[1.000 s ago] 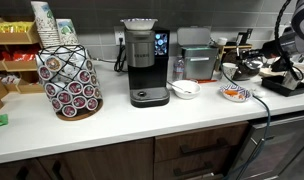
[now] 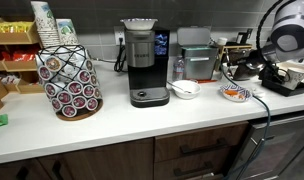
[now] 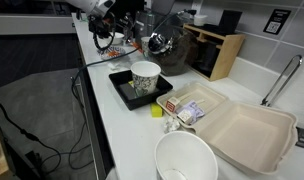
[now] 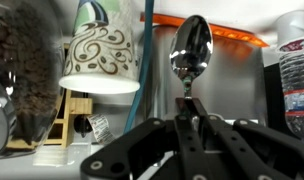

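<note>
A shiny metal spoon [image 4: 191, 48] stands out from my gripper, which is shut on its handle. Its bowl points up the wrist view, over the counter objects. Beside it on the left lies a patterned paper cup [image 4: 99, 50] with brown swirls; the gripper is apart from it. In exterior view 1 the white arm [image 2: 290, 36] reaches in from the right edge, above the back of the counter. Exterior view 2 shows the arm [image 3: 92, 5] at the top left, too small to make out the spoon.
A clear bottle [image 4: 296, 75] stands at the right of the wrist view, and a jar of dark beans [image 4: 24, 65] at the left. The coffee machine [image 2: 148, 65], pod rack [image 2: 72, 85], white bowl [image 2: 185, 90] and patterned plate [image 2: 235, 92] occupy the counter. Its front strip is clear.
The arm has shifted left and slightly lower in exterior view 1. The coffee machine, bowl and plate have stayed in place.
</note>
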